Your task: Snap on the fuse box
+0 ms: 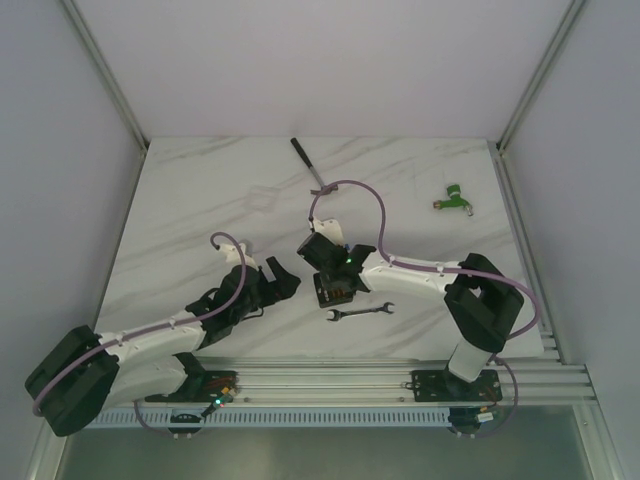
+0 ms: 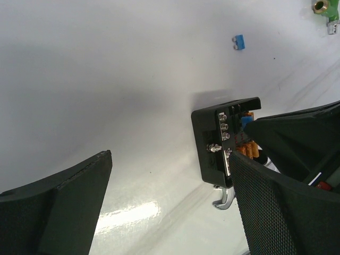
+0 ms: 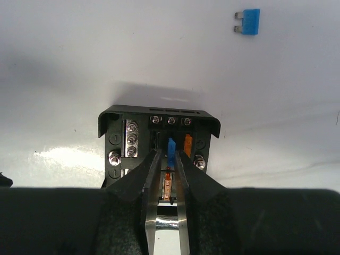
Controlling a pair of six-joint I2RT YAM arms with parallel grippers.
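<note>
The black fuse box (image 2: 206,149) stands on the white table (image 1: 200,180), with orange fuses (image 3: 188,142) and a blue fuse (image 3: 171,151) in it. My right gripper is over the box, its fingers shut at the blue fuse in the middle; what exactly sits between the tips is partly hidden. My left gripper (image 1: 282,278) is open just left of the box, empty. A loose blue fuse (image 3: 251,22) lies on the table beyond the box.
A wrench (image 1: 360,312) lies in front of the box. A hammer (image 1: 308,160) and a clear lid (image 1: 263,197) lie behind, a green tap (image 1: 452,200) at right back. The table's left part is clear.
</note>
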